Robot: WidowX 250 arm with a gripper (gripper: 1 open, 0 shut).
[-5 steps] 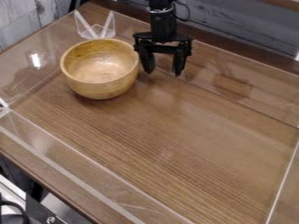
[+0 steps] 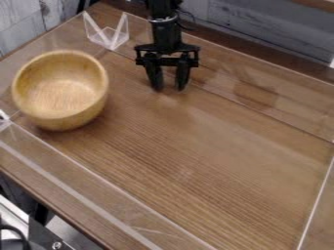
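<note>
A black robot arm reaches down from the top centre, and its gripper (image 2: pixel 169 70) hangs low over the wooden table (image 2: pixel 196 166) at the back middle. The black fingers point downward near the surface; it is hard to tell how far apart they are or whether anything small is between them. A large tan bowl (image 2: pixel 59 90) sits at the left, below and left of the gripper. A clear, pronged plastic object (image 2: pixel 109 31) stands at the back left.
The middle, front and right of the table are bare. A pale wall runs along the back right. Dark objects show beyond the table's left edge at the lower left.
The tan bowl has shifted left and down, away from the gripper. The gripper has moved slightly left and sits lower in the view.
</note>
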